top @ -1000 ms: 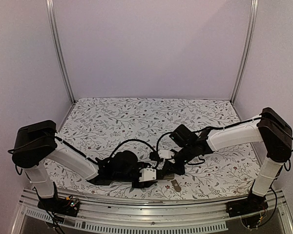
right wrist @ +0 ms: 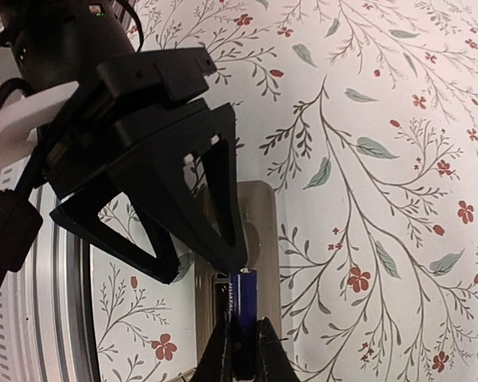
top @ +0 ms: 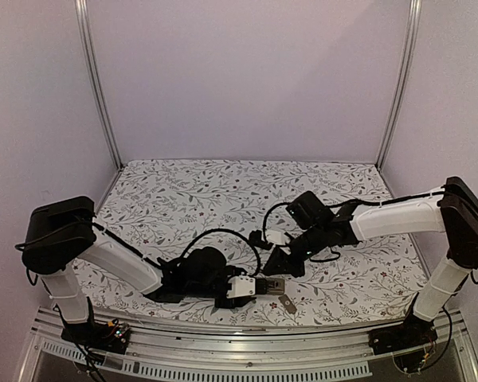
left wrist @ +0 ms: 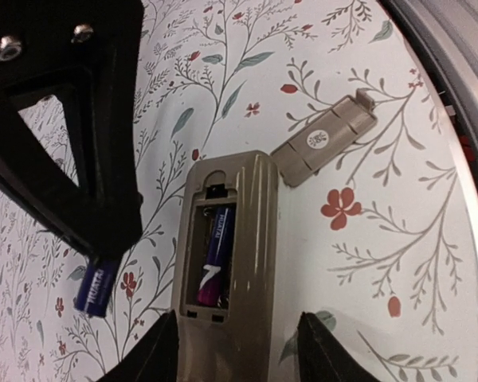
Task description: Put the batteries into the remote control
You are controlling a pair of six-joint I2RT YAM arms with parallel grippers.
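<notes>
The remote control (left wrist: 253, 239) lies on the table, cover off, with one blue-and-purple battery (left wrist: 217, 255) in its compartment. The detached cover (left wrist: 325, 139) lies beside it. My left gripper has its fingers apart around the remote's near end; whether they touch it is unclear. My right gripper is shut on a second blue battery, held above the remote, beside the compartment in the left wrist view.
Both arms meet at the table's front middle, close to the metal front edge (top: 247, 334). The back of the patterned tabletop (top: 247, 183) is clear.
My right gripper and arm have risen and moved slightly right, uncovering more of the remote in the top view. The left arm has barely moved.
</notes>
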